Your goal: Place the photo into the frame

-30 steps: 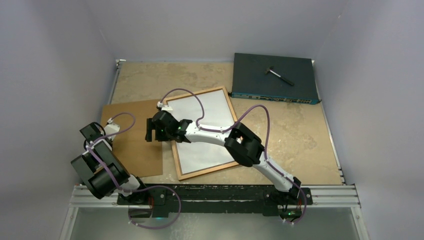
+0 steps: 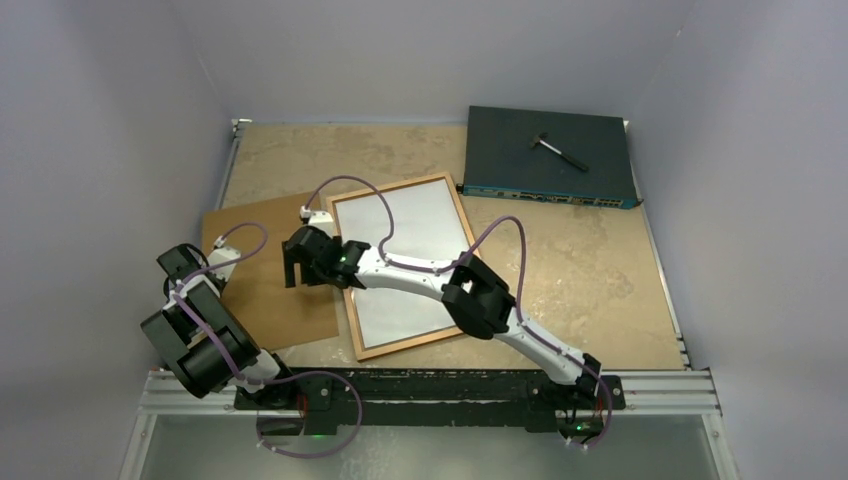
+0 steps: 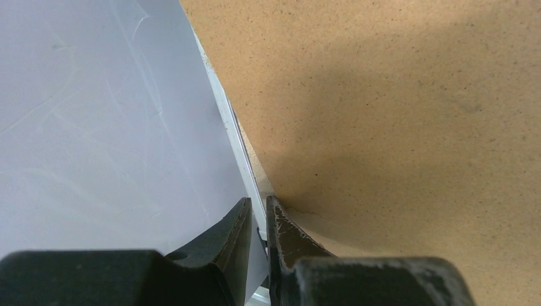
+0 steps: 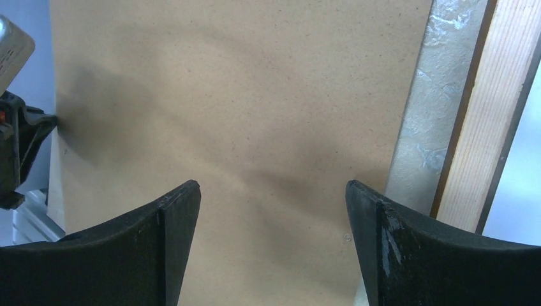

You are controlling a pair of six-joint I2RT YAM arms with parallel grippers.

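Note:
A plain brown board point(image 2: 275, 315) lies flat on the table at the left; whether it is the photo turned face down cannot be told. Beside it, slightly tilted, is the wooden frame point(image 2: 400, 348) with a white sheet point(image 2: 400, 312) inside. My left gripper is at the board's left edge, its fingertips close together with a narrow gap; whether the edge sits between them is unclear. Over the board's right part, my right gripper stands open, nothing between its fingers. A thin strip of table separates board and frame in the right wrist view.
A dark flat box point(image 2: 510, 155) with a hammer point(image 2: 560, 152) on it stands at the back right. A wall point(image 3: 102, 140) rises close beside the left gripper. The table's right side point(image 2: 590, 270) is free.
The board's near right corner has swung right, towards the frame, so the board is turned a little. My right gripper has moved slightly left. The left arm has hardly moved.

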